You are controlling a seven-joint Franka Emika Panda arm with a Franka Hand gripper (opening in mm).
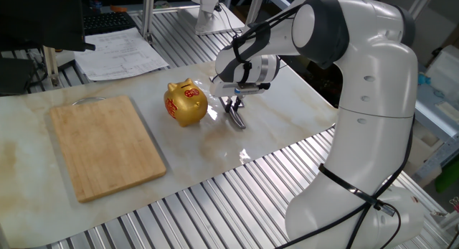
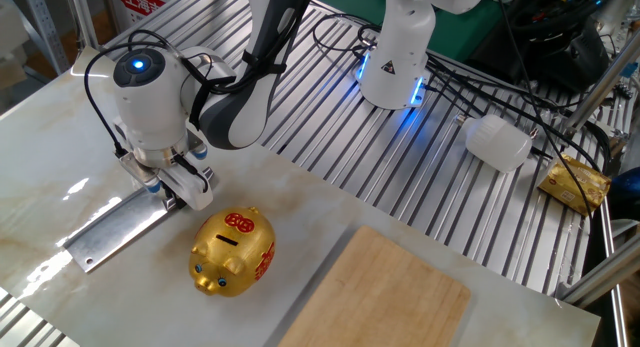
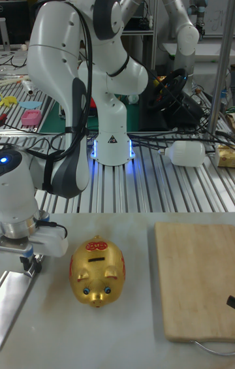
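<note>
A flat silver metal blade (image 2: 120, 227), like a cleaver with a small hole at its far corner, lies or hangs low at the left in the second exterior view. My gripper (image 2: 178, 199) is at its right end, pointing down close to the tabletop. From the first exterior view, a shiny curved end of the metal piece (image 1: 237, 120) shows beneath the gripper (image 1: 233, 104). The fingers are mostly hidden, so whether they are closed around the metal cannot be told. Beside the gripper stands a gold piggy bank (image 1: 186, 103) with red markings, upright and apart from it.
A wooden cutting board (image 1: 106, 148) lies flat on the marble-patterned sheet (image 1: 208, 163), beyond the piggy bank. Printed papers (image 1: 118, 55) are at the back edge. A white bulb-shaped object (image 2: 497, 143) and a yellow package (image 2: 574, 184) sit on the slatted metal table.
</note>
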